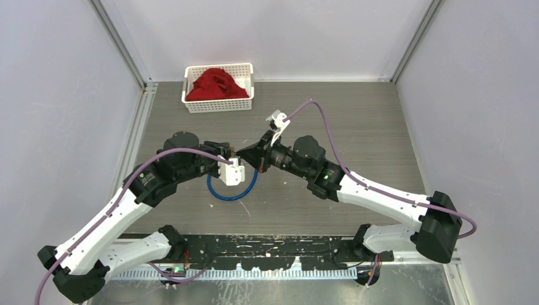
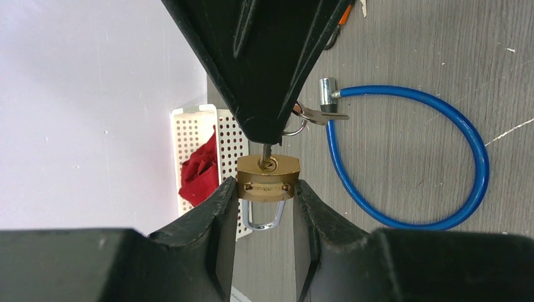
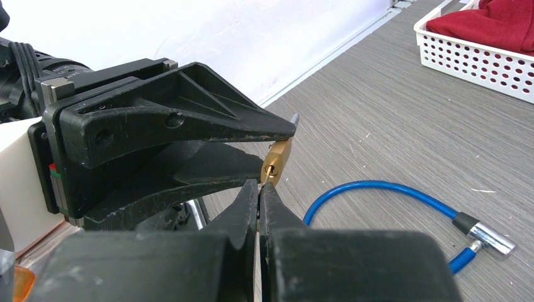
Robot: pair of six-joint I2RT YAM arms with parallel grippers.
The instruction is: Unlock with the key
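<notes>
In the left wrist view, my left gripper is shut on a brass padlock, gripping its sides. The padlock's silver shackle points away from the keyhole; whether it is locked cannot be told. A thin key runs from the tips of my right gripper to the keyhole, its end at or in the slot; how deep it sits is unclear. Seen from the right wrist, the right gripper is shut on the key, close against the padlock. The top view hides both items between the grippers.
Another key hangs on the ring by the right fingertips. Below lies a blue cable loop with a silver end piece. A white basket with a red cloth stands at the back left. The table's right side is clear.
</notes>
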